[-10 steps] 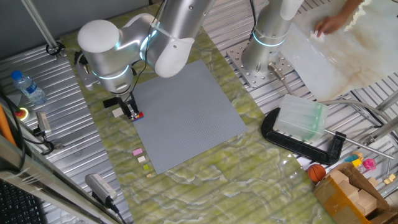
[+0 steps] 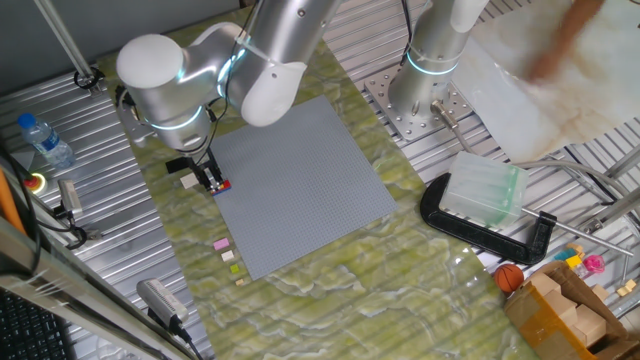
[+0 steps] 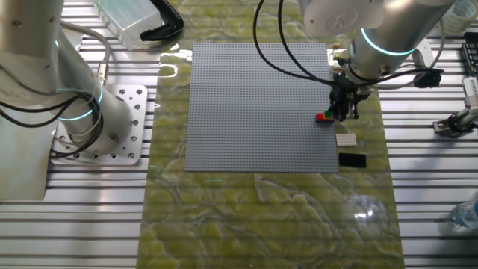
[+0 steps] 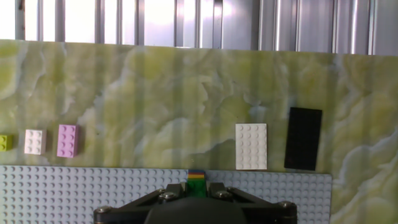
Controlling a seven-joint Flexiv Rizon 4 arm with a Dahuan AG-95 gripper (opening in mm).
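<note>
My gripper is down at the edge of the grey baseplate (image 3: 254,108), its fingers close against both sides of a green brick (image 4: 196,186). It looks shut on that brick, though the contact is partly hidden. Just beyond the green, thin orange and blue bands show in the wrist view. A red brick (image 3: 320,117) sits on the plate right beside the green one. Off the plate lie a white brick (image 4: 251,146), a flat black brick (image 4: 303,139), a pink brick (image 4: 68,140), a smaller white brick (image 4: 35,142) and a lime brick (image 4: 5,142).
Most of the baseplate is bare. A black clamp (image 2: 485,236) with a clear box (image 2: 484,188) stands to its right in exterior view 1, near a cardboard box (image 2: 560,315) and a small ball (image 2: 508,278). A bottle (image 2: 47,141) stands far left.
The wrist housing has shifted slightly left in exterior view 1, while the fingertips stay at the same spot by the bricks. A person's hand at the upper right has moved and blurs.
</note>
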